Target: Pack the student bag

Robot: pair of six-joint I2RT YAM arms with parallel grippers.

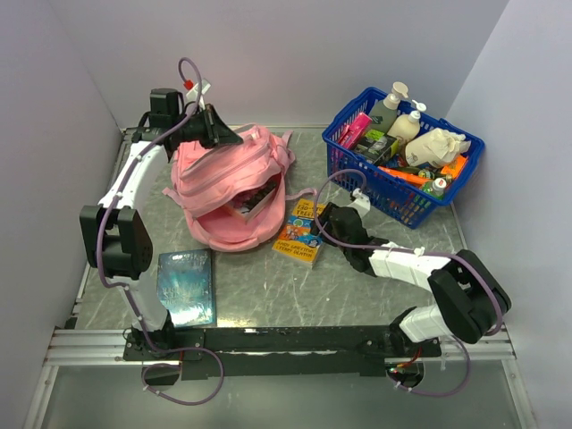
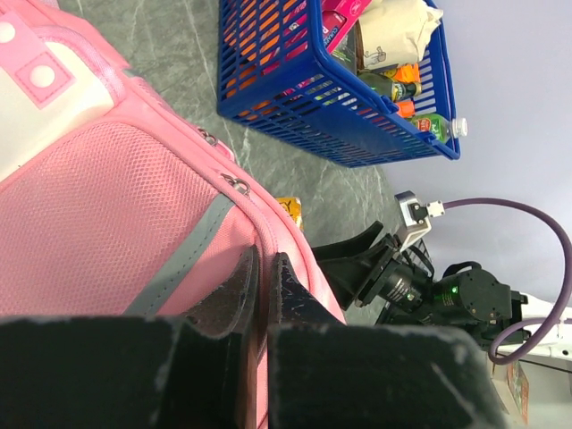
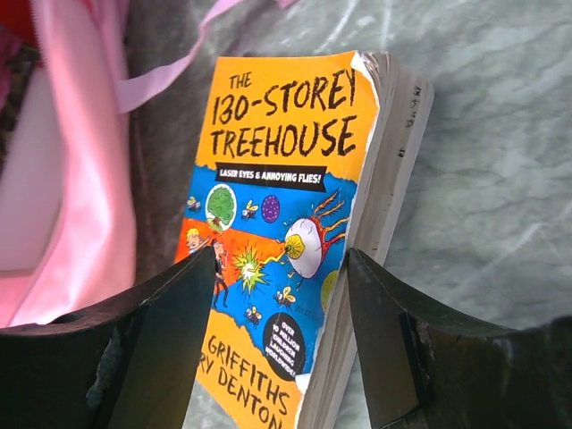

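The pink bag point(image 1: 234, 192) lies at the back left, its mouth gaping towards the front, with something book-like inside. My left gripper is shut on the bag's piped edge, fabric pinched between its fingers. An orange and blue book, "The 130-Storey Treehouse" point(image 3: 277, 165), lies cover up just right of the bag. My right gripper is open at the book: one fingertip shows over the cover, the other at its right edge. Whether the fingers touch it I cannot tell. A dark blue-green book point(image 1: 186, 288) lies flat at the front left.
A blue basket point(image 1: 393, 192) full of bottles, boxes and a cloth pouch stands at the back right, close behind my right arm. A pink strap point(image 1: 299, 194) trails between bag and book. The table's front middle is clear.
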